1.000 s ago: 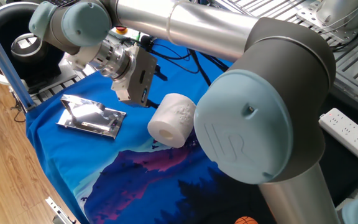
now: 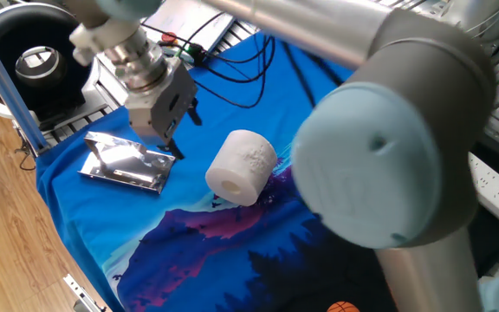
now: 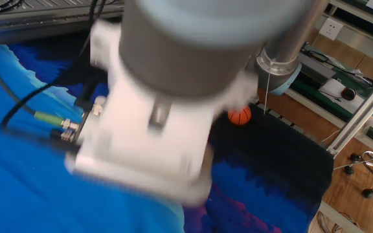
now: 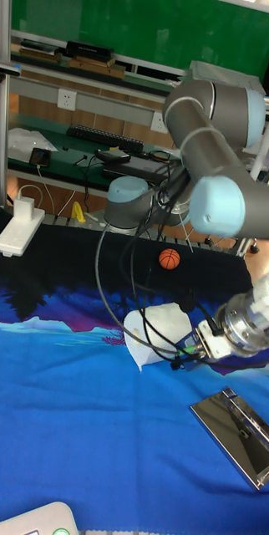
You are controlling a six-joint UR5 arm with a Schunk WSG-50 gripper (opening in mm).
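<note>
A white paper roll (image 2: 242, 167) lies on its side on the blue printed cloth, its hollow end showing in exterior view 1. My gripper (image 2: 185, 132) is open to the left of the roll and apart from it there, its two dark fingers spread with nothing between them. A shiny metal holder (image 2: 126, 162) rests on the cloth further left. In exterior view 3 the roll (image 4: 153, 328) is partly covered by cables, and the holder (image 4: 238, 437) lies nearer the front. Exterior view 2 has the blurred wrist in front, hiding the roll and the fingers.
A small orange basketball (image 4: 170, 258) sits on the dark part of the cloth. Black cables (image 2: 254, 91) trail near the wrist. A white power strip (image 4: 20, 228) stands at the back left in exterior view 3. Much of the blue cloth (image 4: 99, 437) is bare.
In exterior view 1 my gripper has moved left, away from the roll, fingers still apart. The upper arm has swung right, its forearm now higher in the picture. Roll and holder have stayed put.
</note>
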